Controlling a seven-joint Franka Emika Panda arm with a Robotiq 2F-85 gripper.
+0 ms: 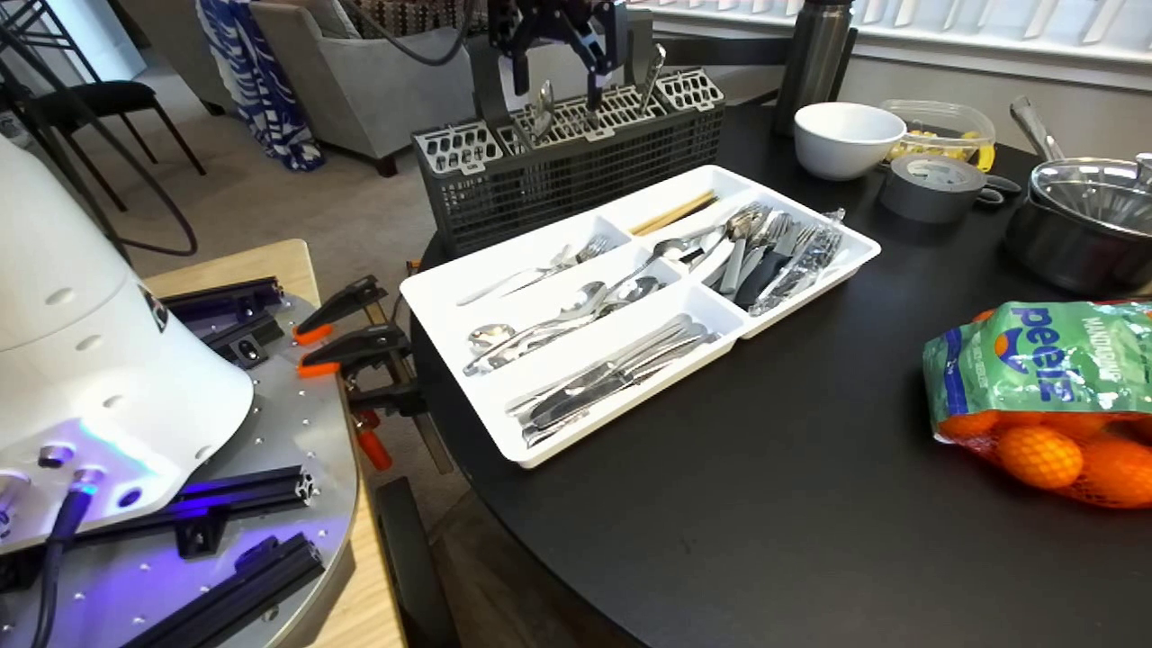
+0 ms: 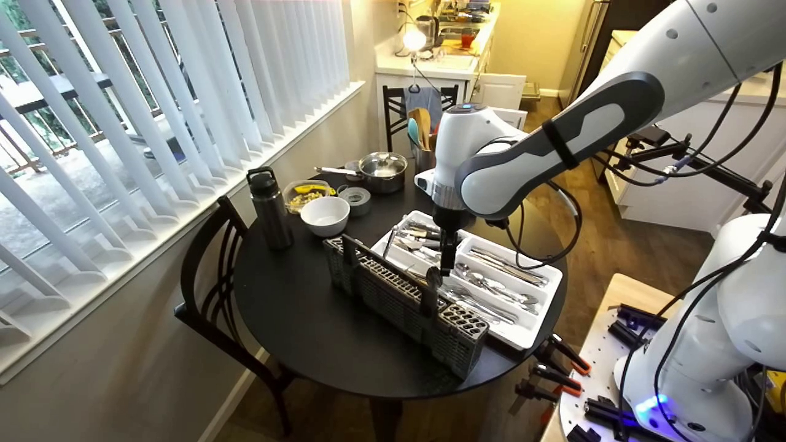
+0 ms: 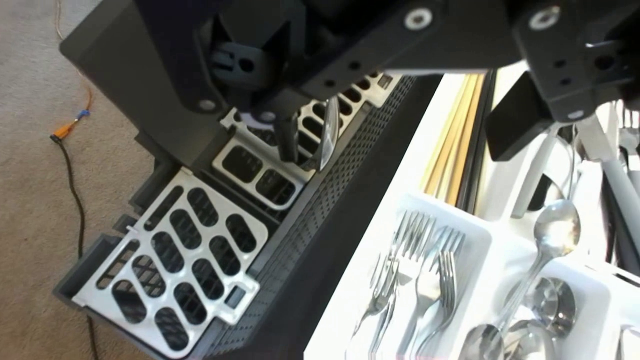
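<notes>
A dark cutlery basket (image 1: 583,162) with light slotted lids stands on the table behind a white cutlery tray (image 1: 513,437). Two metal utensils poke up out of it: one nearer utensil (image 1: 543,108) and one farther utensil (image 1: 652,77). My gripper (image 1: 558,86) is open over the basket, its fingers spread to either side of the nearer utensil in exterior view 1. In the wrist view, a shiny utensil (image 3: 328,133) rises right beside the left fingertip, on the inner side of my gripper. Whether they touch I cannot tell.
Forks (image 3: 414,264), spoons (image 1: 589,302), knives (image 1: 616,378) and chopsticks (image 1: 675,212) lie in the tray. A white bowl (image 1: 848,140), a tape roll (image 1: 931,185), a pot (image 1: 1085,232) and a bag of mandarins (image 1: 1042,400) occupy the table's right side. The front is bare.
</notes>
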